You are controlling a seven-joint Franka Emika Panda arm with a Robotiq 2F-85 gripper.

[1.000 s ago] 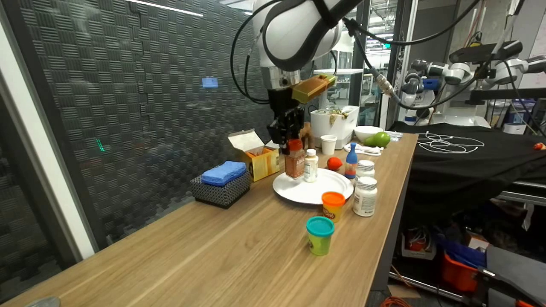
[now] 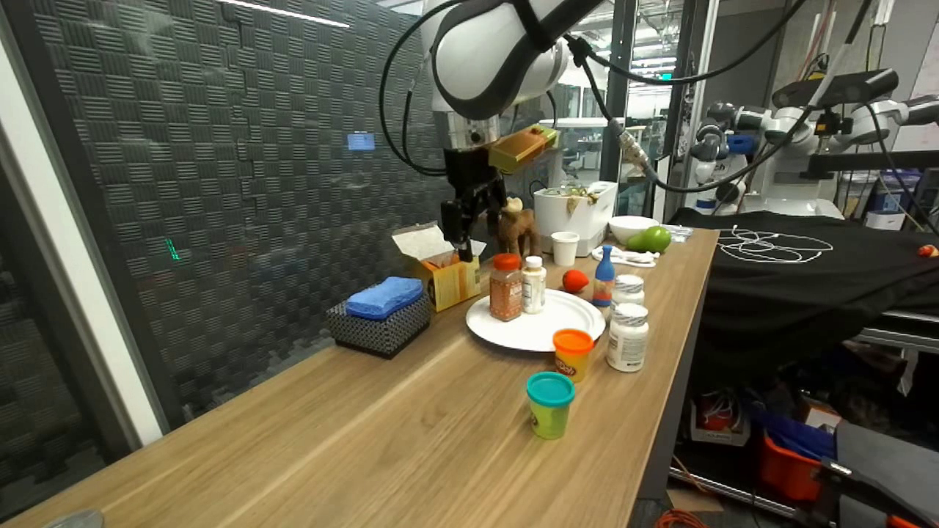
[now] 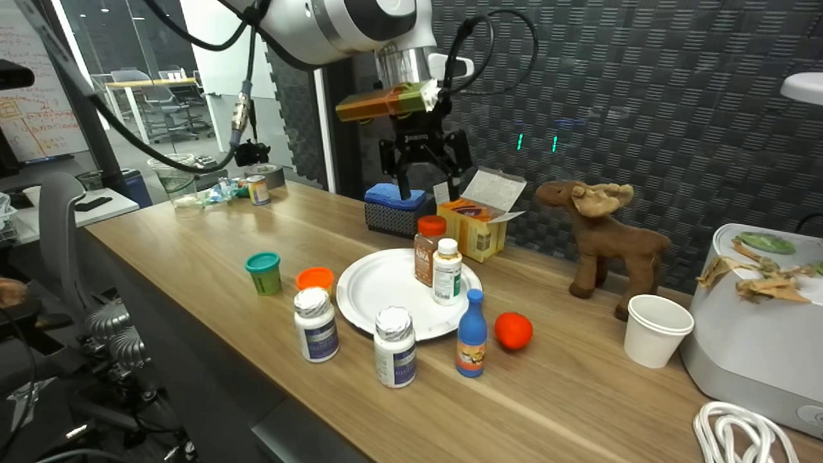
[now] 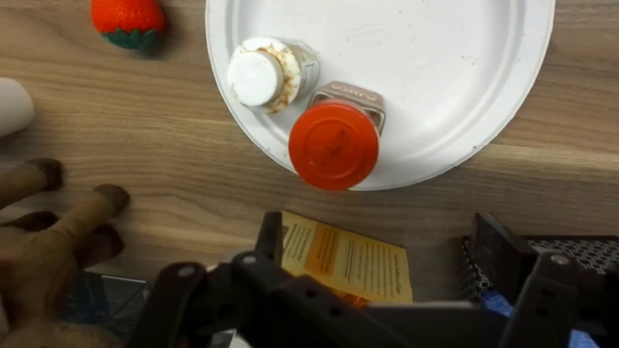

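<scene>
My gripper (image 3: 429, 189) hangs above the back of the table, its fingers spread apart with nothing between them. A spice bottle with a red lid (image 3: 429, 251) stands upright on the white paper plate (image 3: 362, 308), near the plate's rim. Close beside it, on the same plate, is a smaller white-capped bottle (image 3: 447, 270). Looking down in the wrist view, the red lid (image 4: 333, 145) lies clear of my fingers (image 4: 270, 235), and an opened yellow box (image 4: 348, 255) shows beneath the gap between them.
Around the plate stand two white pill bottles (image 3: 316, 325), a blue bottle (image 3: 472, 335), a red strawberry (image 3: 513, 330) and two Play-Doh tubs (image 3: 264, 274). A brown moose toy (image 3: 617, 243) and a black basket with a blue cloth (image 3: 393, 197) line the back. Free table lies at the left.
My gripper has left the red-lidded bottle, moving up and toward the back wall. The bottle now rests on the plate, lower than before. The plate has shifted slightly.
</scene>
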